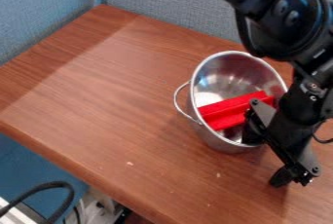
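A steel pot (208,77) with wire handles sits upright on the wooden table (97,92) at the right of the camera view, its opening facing up. Red bar-shaped objects (224,114) lie inside it. My black gripper (271,150) is at the pot's right side, its fingers open, one reaching down near the tabletop; the pot's wall partly hides the other.
The left and middle of the table are clear. Padded blue-grey walls stand at the back and left. A black cable and white item (19,215) lie below the table's edge at bottom left.
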